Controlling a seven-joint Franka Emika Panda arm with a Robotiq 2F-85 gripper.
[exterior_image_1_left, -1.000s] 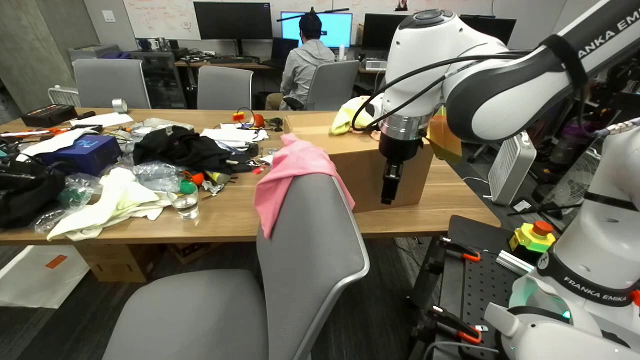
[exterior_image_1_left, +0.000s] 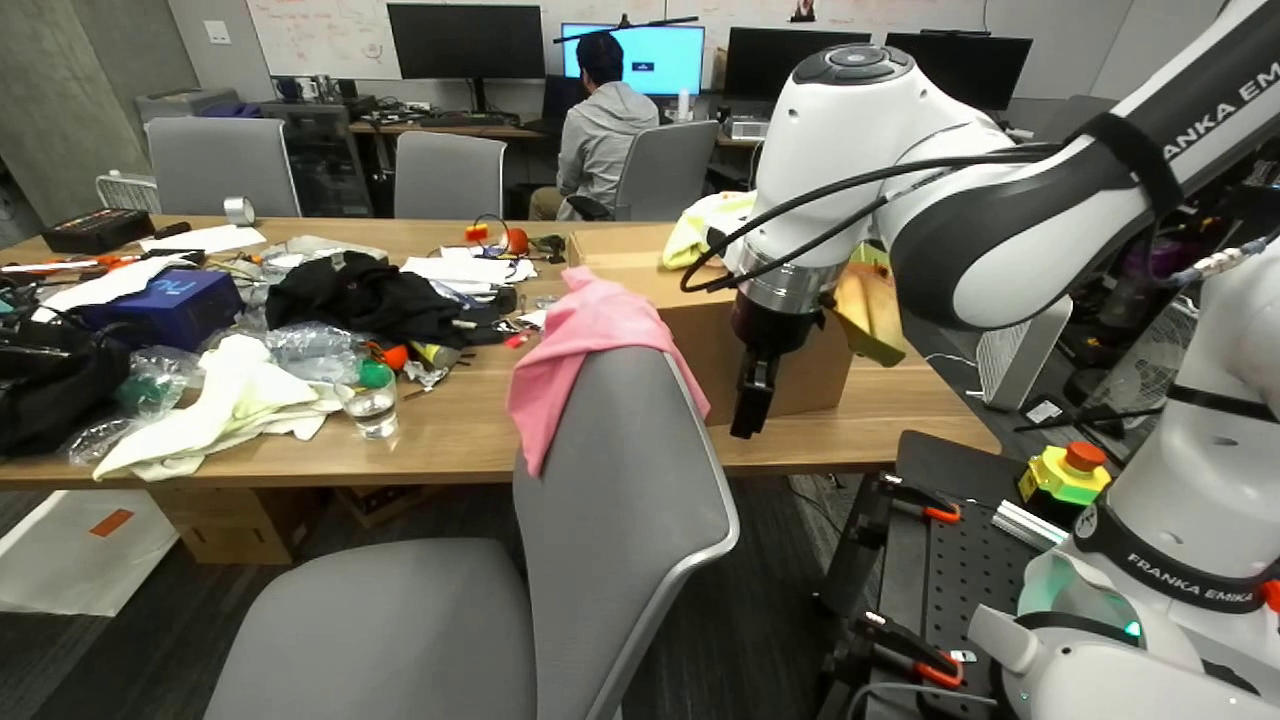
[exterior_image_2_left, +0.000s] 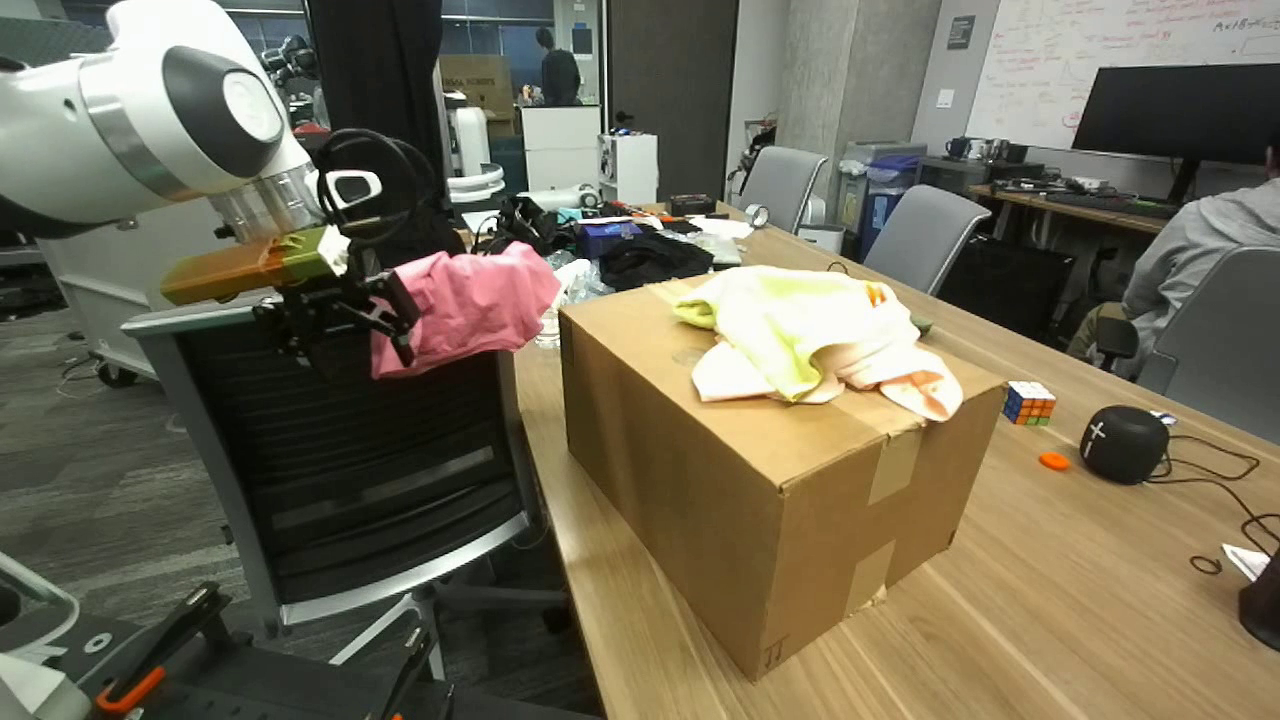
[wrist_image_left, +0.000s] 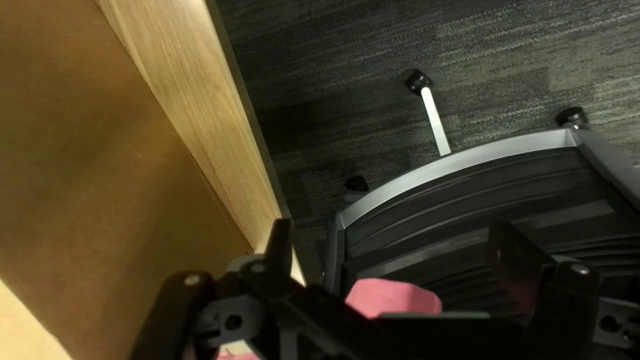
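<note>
A pink cloth (exterior_image_1_left: 600, 330) is draped over the top of a grey chair's back (exterior_image_1_left: 624, 480). My gripper (exterior_image_1_left: 753, 414) hangs pointing down, to the right of the cloth in exterior view 1 and apart from it there. In exterior view 2 the gripper (exterior_image_2_left: 354, 322) overlaps the left part of the pink cloth (exterior_image_2_left: 474, 306); depth is hard to judge. The wrist view has the two fingers (wrist_image_left: 279, 246) spread wide, so the gripper stands open, holding nothing. A piece of the pink cloth (wrist_image_left: 393, 297) shows low between them, partly hidden by the gripper body.
A large cardboard box (exterior_image_2_left: 672, 516) stands on the table close beside the arm, with a yellow and white cloth (exterior_image_2_left: 804, 336) on top. Clutter, a white cloth (exterior_image_1_left: 234, 402) and a glass (exterior_image_1_left: 373, 414) cover the table's left side. Open floor lies beyond the chair.
My arm has moved left and slightly lower in exterior view 1, closer to the chair back. The pink cloth has stayed in place. The seated person has shifted slightly.
</note>
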